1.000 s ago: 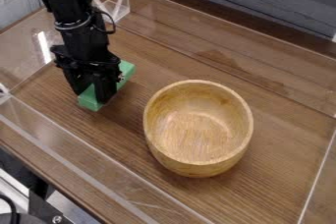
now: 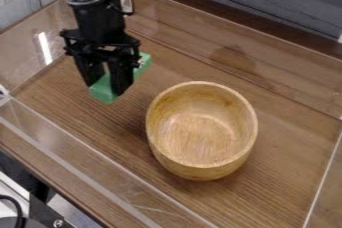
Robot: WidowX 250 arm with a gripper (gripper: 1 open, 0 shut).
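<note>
My black gripper (image 2: 104, 64) hangs at the left of the view, shut on a green object (image 2: 111, 86) that it partly hides, so its shape is hard to tell. To the right and below stands an empty, round wooden bowl (image 2: 201, 129), apart from the gripper and the green object.
The wooden surface (image 2: 257, 50) is clear behind and to the right of the bowl. Raised edges run along the back and left. A dark cable (image 2: 11, 208) shows at the bottom left corner.
The gripper has moved a little to the right and up in the view with the green object. The bowl has stayed where it was.
</note>
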